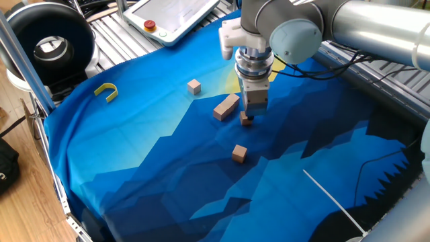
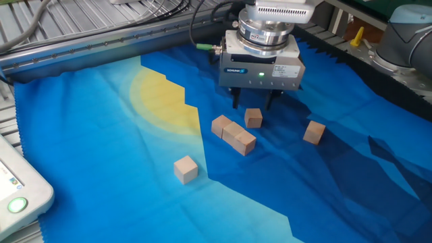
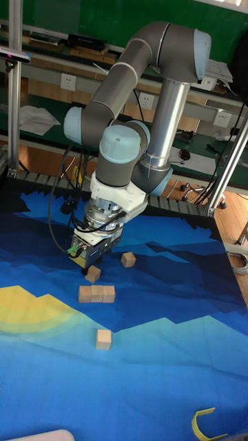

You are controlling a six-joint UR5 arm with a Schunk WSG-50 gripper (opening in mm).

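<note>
My gripper (image 2: 252, 106) points down with its two dark fingers (image 2: 235, 99) spread apart in exterior view 2. A single wooden cube (image 2: 253, 118) rests on the cloth near the fingertips, in line with the gap between them. No grip on this cube shows; how far the tips are from it is hard to tell. Beside it, three wooden cubes stand touching in a row (image 2: 233, 134). One lone cube (image 2: 314, 133) lies to the right of the row in that view, and a paler cube (image 2: 186, 169) sits at its lower left. In exterior view 1 the gripper body partly covers the nearest cube (image 1: 245, 119).
Blue patterned cloth (image 1: 161, 181) covers the table, with wide clear stretches around the cubes. A yellow curved piece (image 1: 106, 91) lies near the left edge in exterior view 1. A tablet with a red button (image 1: 150, 25) stands at the back, and a white rod (image 1: 332, 199) lies front right.
</note>
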